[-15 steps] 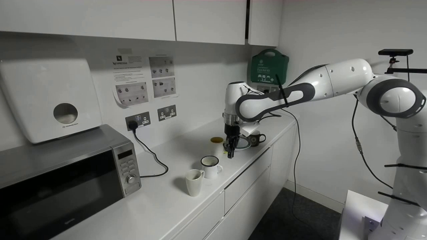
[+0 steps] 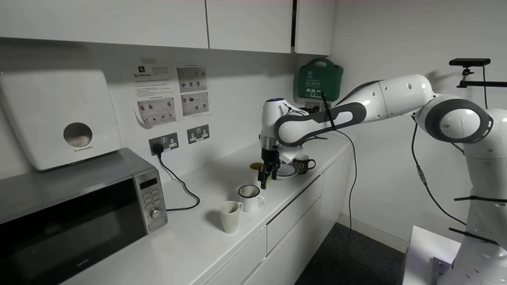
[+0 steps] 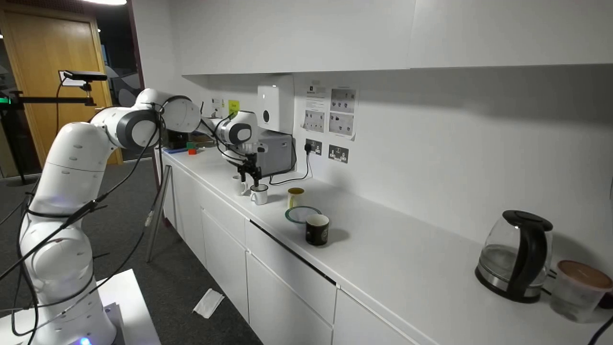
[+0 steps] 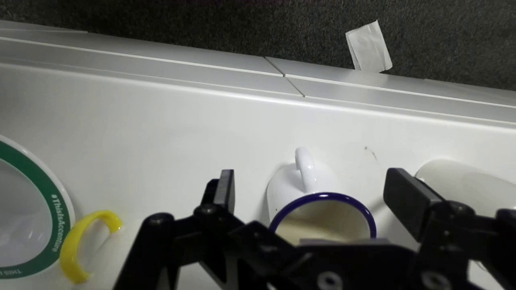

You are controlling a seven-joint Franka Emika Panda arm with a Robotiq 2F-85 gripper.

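Note:
My gripper is open, its fingers wide apart with nothing held. In the wrist view, the white mug with a dark blue rim (image 4: 325,180) appears between the two fingers, its handle toward the counter's front edge. From the first exterior view, the fingertips hang above and slightly beyond this mug (image 2: 249,203), not visibly touching it. A plain tall cream mug (image 2: 231,220) stands close by on the microwave side. Behind the gripper are a white mug with a yellow inside (image 3: 295,198), a green-rimmed bowl or plate (image 3: 302,215) and a black mug (image 3: 317,230).
The microwave (image 2: 71,223) takes up the counter's near left end in the first exterior view. A glass kettle (image 3: 513,258) and a lidded tub (image 3: 577,290) stand at the far end. Between black mug and kettle, the counter (image 3: 396,253) is clear.
My gripper has moved toward the microwave side, closer to the dark-rimmed white mug. The mugs and the green-rimmed dish have not moved.

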